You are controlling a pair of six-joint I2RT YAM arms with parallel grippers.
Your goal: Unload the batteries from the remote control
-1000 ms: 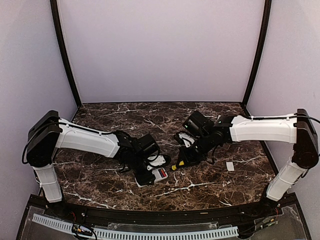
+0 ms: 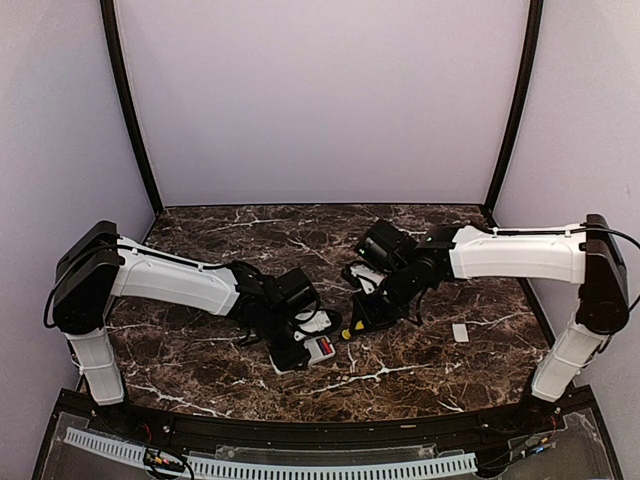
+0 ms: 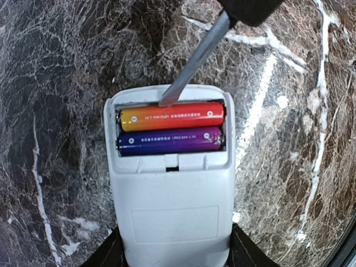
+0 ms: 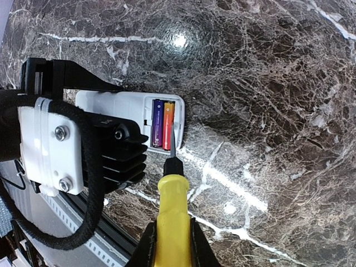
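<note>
A white remote control (image 3: 169,194) lies back side up with its battery compartment uncovered. Two batteries sit side by side in it: an orange-red battery (image 3: 172,117) at the end wall and a purple battery (image 3: 169,141) beside it. My left gripper is shut around the remote's body. My right gripper is shut on the yellow handle of a screwdriver (image 4: 173,208). Its metal blade (image 3: 194,64) reaches over the remote's end wall, the tip at the edge of the orange-red battery. Whether the tip presses on the battery, I cannot tell.
A small white cover (image 2: 460,332) lies on the dark marble table (image 2: 400,385) to the right. Free table surrounds the remote's open end, and the left gripper's body stands close to the screwdriver.
My right arm has shifted slightly to the left, bringing the screwdriver closer to the remote. The left arm and the remote have stayed still.
</note>
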